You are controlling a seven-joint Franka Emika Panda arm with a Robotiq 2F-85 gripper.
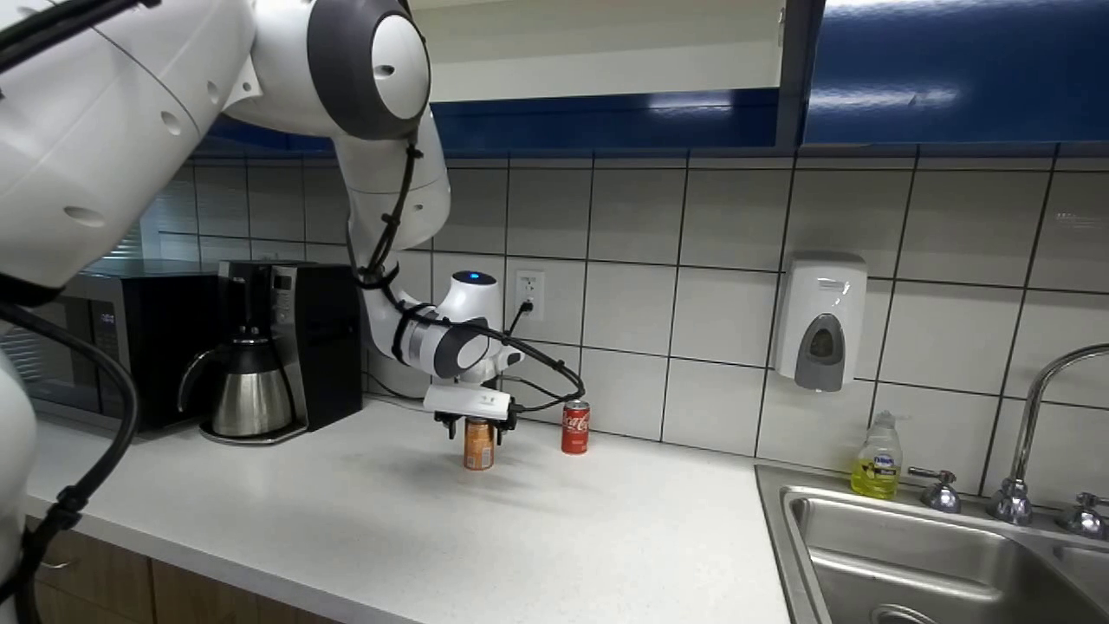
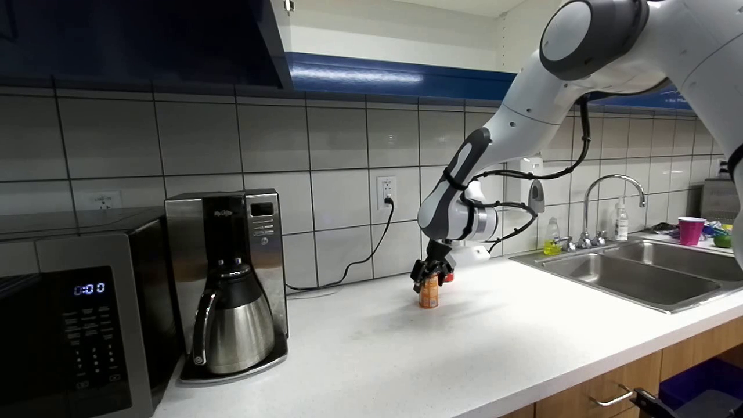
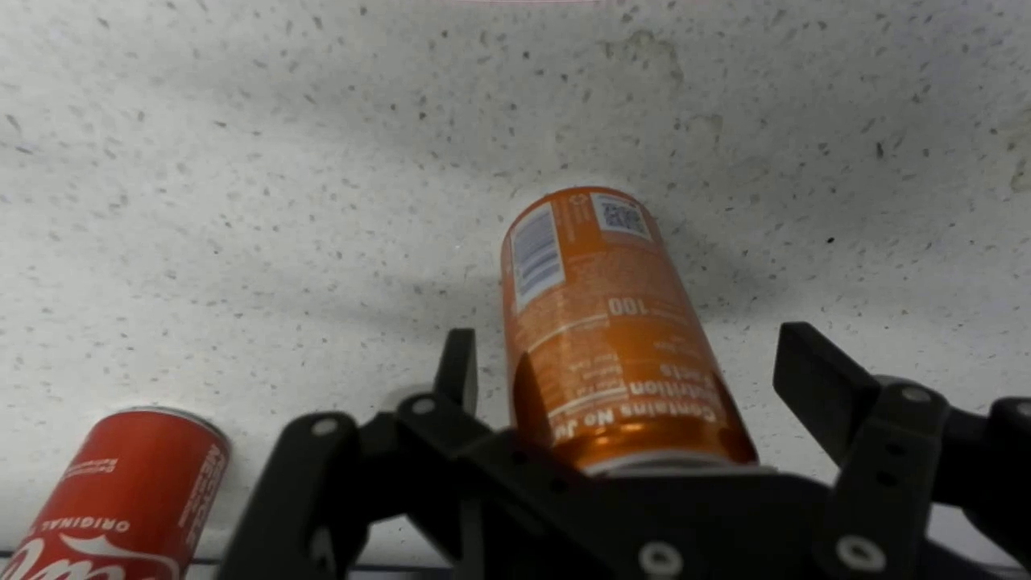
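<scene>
An orange can (image 1: 479, 447) stands upright on the white counter. My gripper (image 1: 477, 431) is open around its upper part, coming down from above. In the wrist view the orange can (image 3: 609, 329) lies between the two black fingers, with a gap on either side. Its top end is partly hidden by the gripper's body. A red Coca-Cola can (image 1: 574, 427) stands upright a short way to the right, near the wall. In exterior view 2 the gripper hides most of that red can (image 2: 448, 276).
A coffee maker (image 1: 318, 343) with a steel carafe and a microwave (image 1: 161, 348) stand to the left. On the right are a sink (image 1: 936, 541) and a dish soap bottle (image 1: 879, 458). The counter's front middle is clear. Blue cabinets (image 1: 603, 125) hang above.
</scene>
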